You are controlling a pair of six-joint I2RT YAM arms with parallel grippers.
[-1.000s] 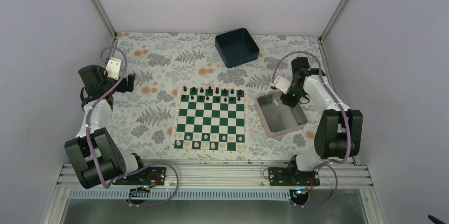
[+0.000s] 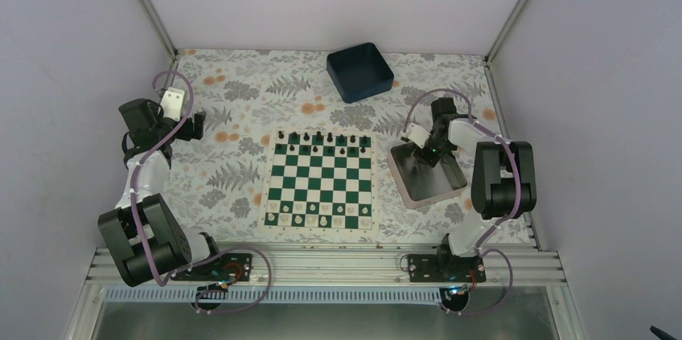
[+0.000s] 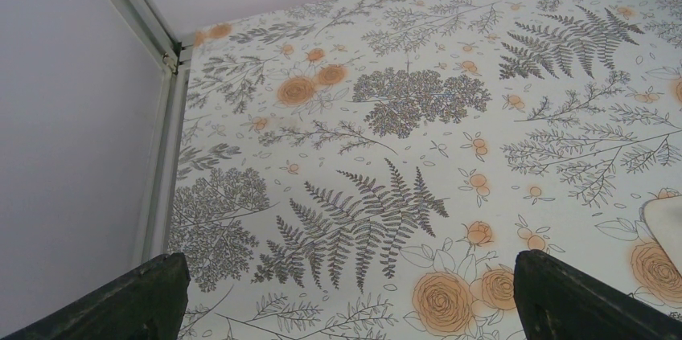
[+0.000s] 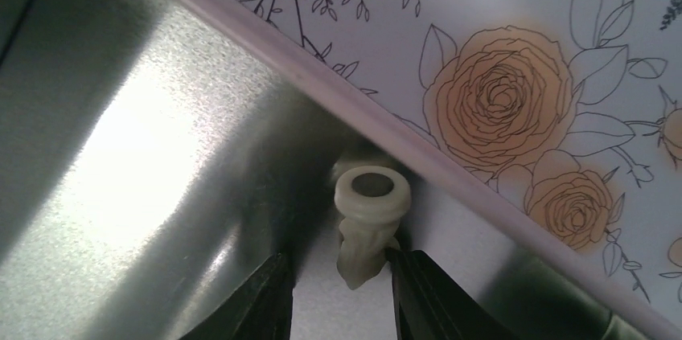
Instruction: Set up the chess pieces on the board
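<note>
One cream chess piece (image 4: 371, 203) lies in the metal tray (image 2: 426, 187), close beside its wall, round base toward the upper side of the right wrist view. My right gripper is part open around its narrow end. The right finger (image 4: 414, 284) appears to touch the piece or nearly so, while a gap separates it from the left finger (image 4: 272, 292). On the green-and-white board (image 2: 318, 183), black pieces (image 2: 318, 138) stand in two rows at the far side and cream pieces (image 2: 324, 209) in two rows at the near side. Far left, my left gripper stands open and empty.
An empty-looking dark blue bin (image 2: 359, 72) stands behind the board. The pink-rimmed tray sits right of the board with a narrow strip of cloth between. Flowered cloth (image 2: 229, 155) left of the board is clear.
My right gripper has moved left and toward the near side inside the tray, over the cream piece, which was visible in the top view a second ago. The left arm is still.
</note>
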